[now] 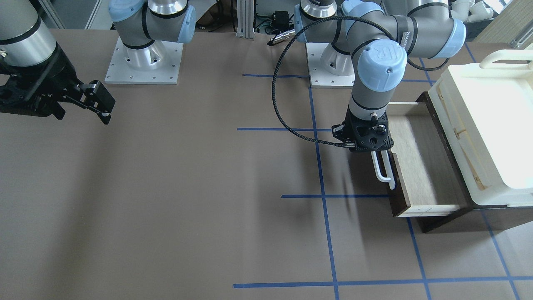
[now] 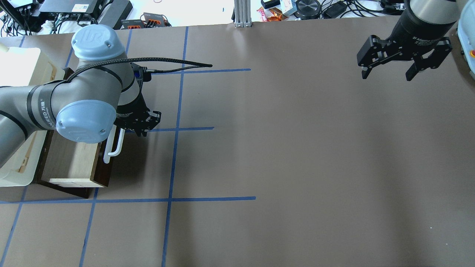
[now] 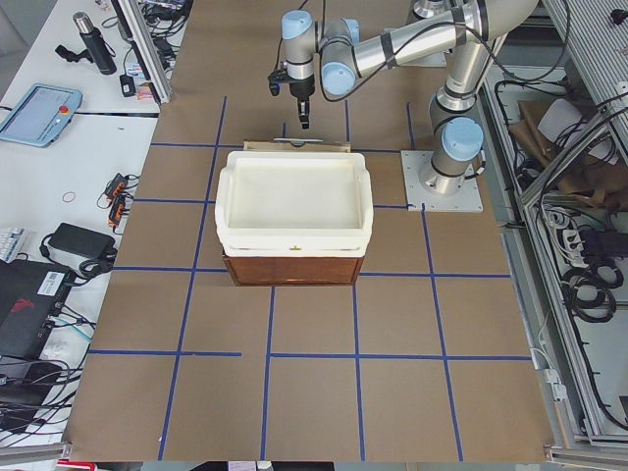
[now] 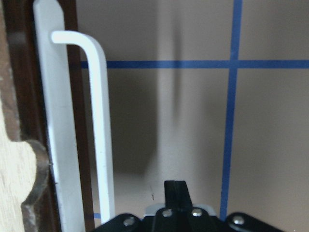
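Note:
A small dark-wood cabinet with a white bin [image 1: 494, 125] on top has its drawer [image 1: 424, 165] pulled out, empty, with a pale wood floor. A white bar handle [image 4: 104, 145] runs along the drawer's dark front [image 4: 26, 72]. My gripper [image 1: 362, 142] hangs low right at that front, over the handle's far part in the front view. In the left wrist view its black fingertip [image 4: 176, 193] sits just right of the handle's bar. Whether the fingers are shut or hold anything is unclear.
A second arm's gripper [image 2: 400, 58] hangs at the other side of the table. Further arm bases [image 1: 142, 70] stand at the back. The floor beside the drawer front, marked with blue tape lines, is clear. Cables and devices lie beyond the table edge.

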